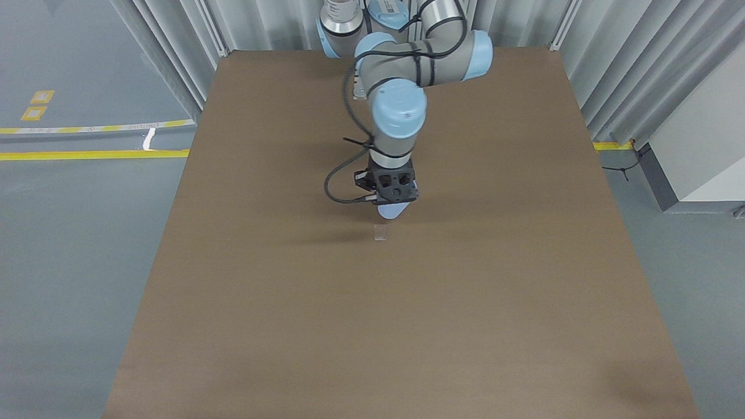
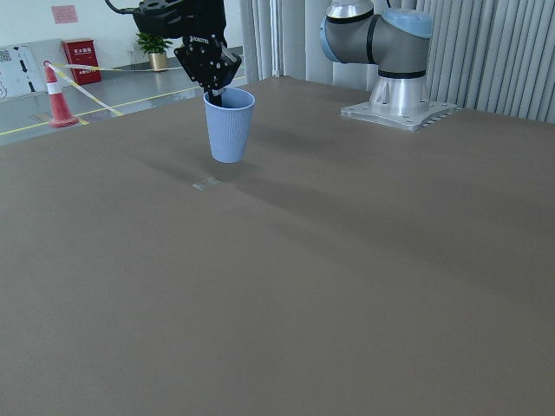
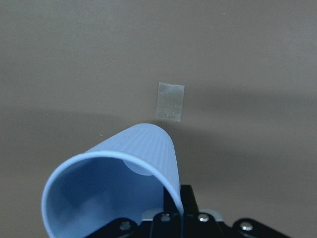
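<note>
A light blue ribbed cup [image 2: 228, 130] is upright in the left view, my black gripper [image 2: 214, 95] shut on its rim, one finger inside. In the front view the cup [image 1: 392, 210] is mostly hidden under the gripper housing. The wrist view looks into the cup [image 3: 148, 139], with the fingers clamped on its wall at the lower edge. A small clear tape patch [image 3: 169, 101] lies on the brown table just beyond it. Whether the cup's bottom touches the table I cannot tell.
The brown table [image 1: 391, 314] is otherwise bare. My arm's base [image 2: 399, 104] is bolted at the back, with grey curtains behind it.
</note>
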